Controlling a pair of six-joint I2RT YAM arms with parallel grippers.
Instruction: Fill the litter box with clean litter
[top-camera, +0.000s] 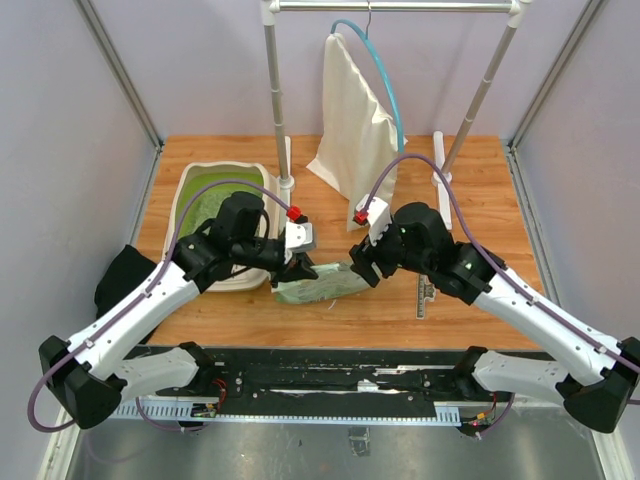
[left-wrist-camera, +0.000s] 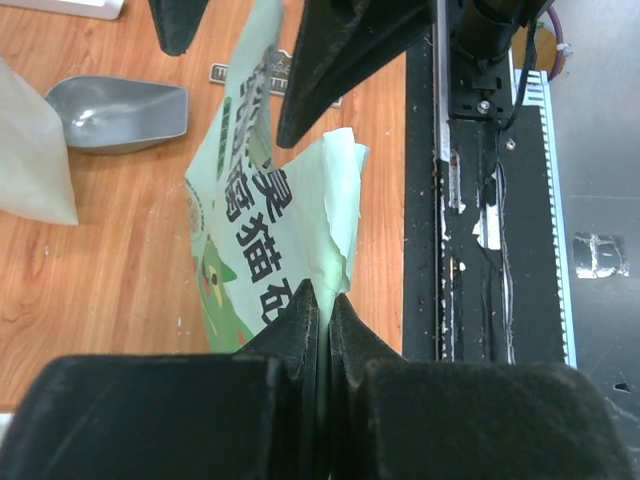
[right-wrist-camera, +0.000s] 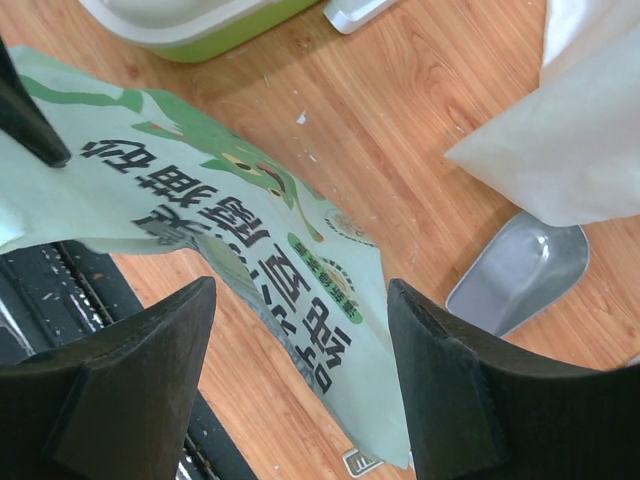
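Observation:
A green-white printed litter bag (top-camera: 318, 287) lies on the wooden board in front of the litter box (top-camera: 200, 200). My left gripper is shut on the bag's edge. In the right wrist view the bag (right-wrist-camera: 270, 250) stretches beneath my right gripper, whose fingers are apart with no bag visibly pinched between them. The left wrist view shows the right gripper's dark fingers close above the raised bag edge. A metal scoop lies beside the bag, also seen in the right wrist view.
A cream cloth (top-camera: 355, 130) hangs from a white rack at the back, its lower end near the scoop. A dark strip runs along the board's front edge. A black cloth (top-camera: 122, 280) lies at the left.

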